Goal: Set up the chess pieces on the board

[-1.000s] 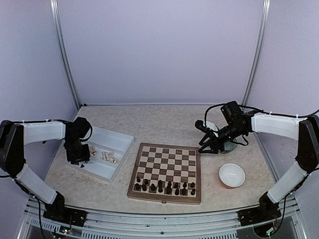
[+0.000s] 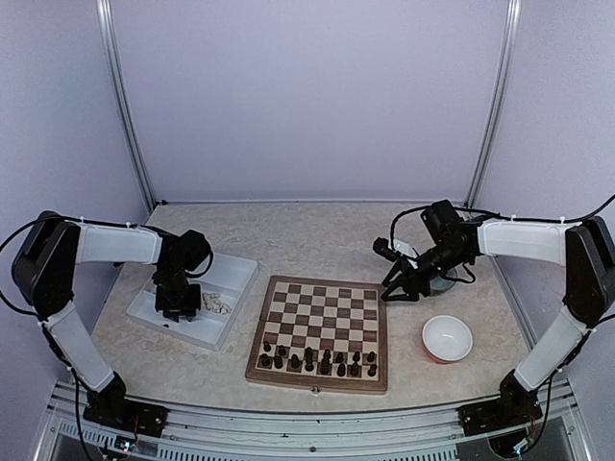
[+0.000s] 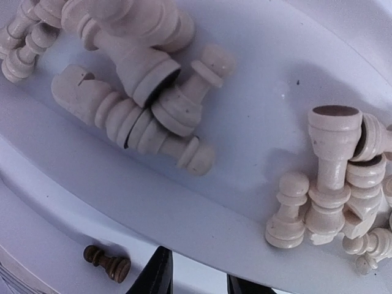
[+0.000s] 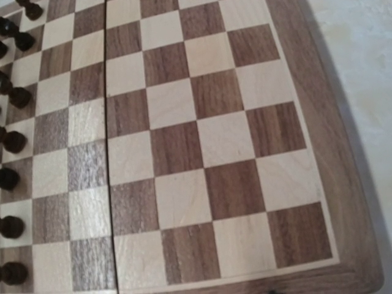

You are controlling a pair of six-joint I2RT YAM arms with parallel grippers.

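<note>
My left gripper point(image 2: 181, 309) is over the white divided tray point(image 2: 229, 327); in the left wrist view its parted fingers point(image 3: 153, 278) are above a divider, nothing visible between them. White pieces point(image 3: 331, 171) lie heaped in the tray, and one dark pawn point(image 3: 110, 263) lies in its narrow section. The chessboard point(image 2: 317, 312) holds dark pieces point(image 2: 327, 365) along its near rows; the visible far squares are bare. My right gripper point(image 2: 394, 288) hangs open beside the board's far right corner; the right wrist view shows mostly the board point(image 4: 324, 147).
A white bowl point(image 2: 447, 336) stands right of the board. A greenish round container point(image 2: 442, 286) sits behind it, partly under the right arm. The back middle of the table is clear.
My left gripper has moved right across the tray. The right arm is essentially still.
</note>
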